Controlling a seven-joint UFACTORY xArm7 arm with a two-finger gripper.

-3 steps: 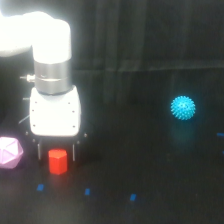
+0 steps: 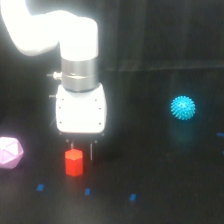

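Observation:
The white robot arm reaches down from the top left, ending in my gripper [image 2: 79,150], whose thin fingers hang below the white housing. A red block [image 2: 74,165] stands on the dark table just under and slightly left of the fingers' middle. Whether the fingers touch it or are open or shut is hard to tell.
A pink faceted ball [image 2: 9,152] lies at the left edge. A cyan spiky ball [image 2: 183,108] rests on the right. Small blue marks dot the dark surface, and the middle and right front are otherwise clear.
The arm and gripper have moved to the right. The red block sits a little further right than before; the two balls have not moved.

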